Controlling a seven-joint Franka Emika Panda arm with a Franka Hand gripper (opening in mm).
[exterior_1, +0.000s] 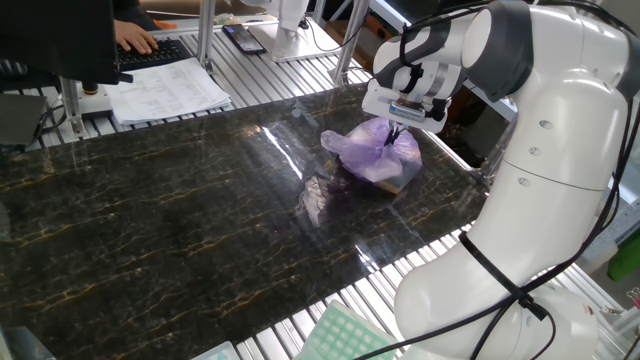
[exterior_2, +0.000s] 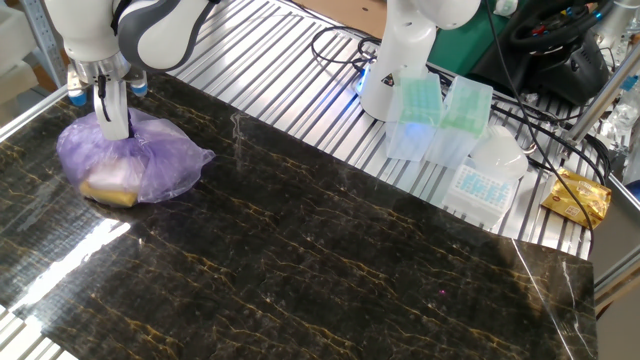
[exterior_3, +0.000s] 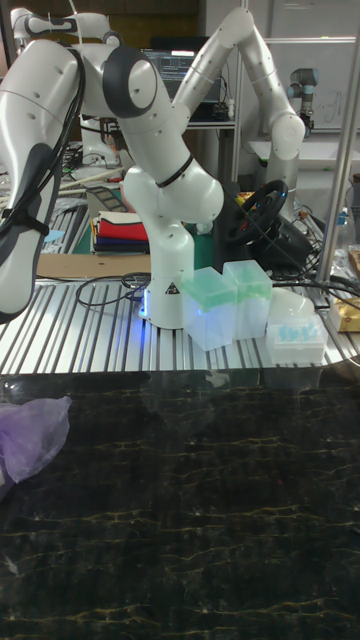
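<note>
A purple translucent plastic bag lies near the far right edge of the dark marbled table, with boxy contents showing through it. In the second exterior view, something yellow shows through the low front of the bag. My gripper points down into the top of the bag, its dark fingertips touching or sunk in the plastic. The folds hide how far apart the fingers are and whether plastic lies between them. Only part of the bag enters the third view, at the left edge, and the gripper is out of that frame.
Most of the dark tabletop is bare. On the slatted metal strip beyond it stand clear boxes with green racks, a white tip box and a gold packet. A second white arm rises behind. Papers lie beside a keyboard.
</note>
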